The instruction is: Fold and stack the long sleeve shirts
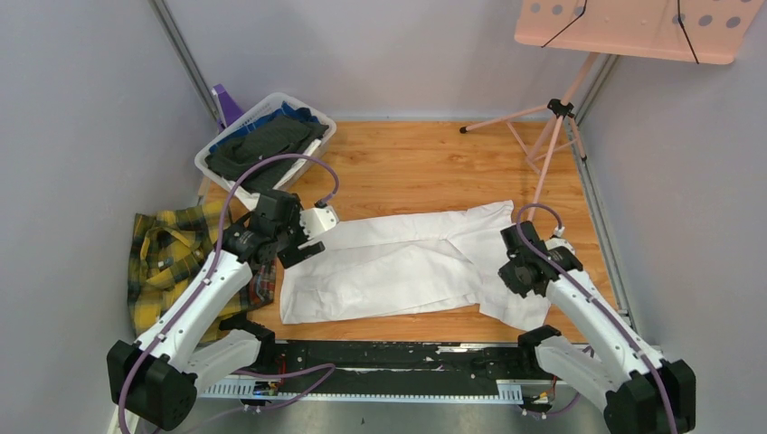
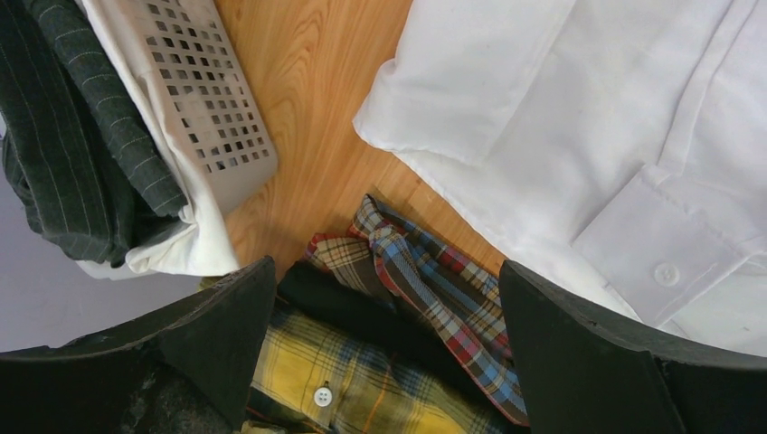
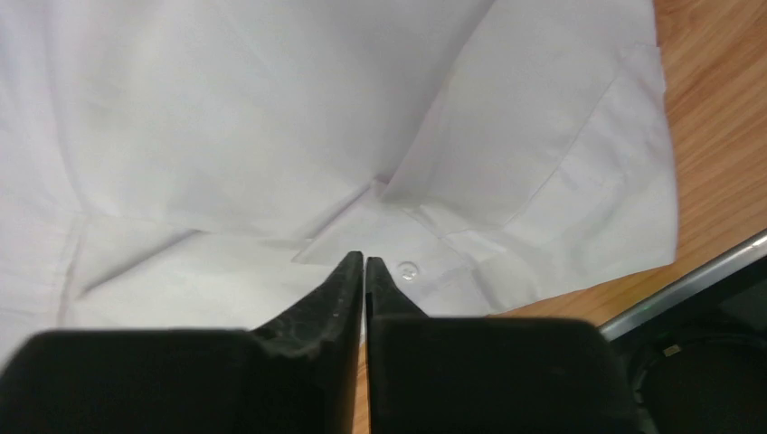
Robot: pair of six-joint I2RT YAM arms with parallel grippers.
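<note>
A white long sleeve shirt lies spread lengthwise on the wooden surface, part of its right end turned over at an angle. A buttoned cuff shows in the left wrist view. Over the shirt's left end, my left gripper is open, with nothing held between its fingers. At the right end hangs my right gripper; its fingertips are almost together above the shirt, near another cuff button, and no cloth shows between them. A yellow plaid shirt lies at the far left, partly behind the left arm.
A white basket with dark clothes stands at the back left. Red-blue plaid cloth lies close to the white shirt's left edge. The pink stand's legs reach down at the right. Bare wood is free behind the shirt.
</note>
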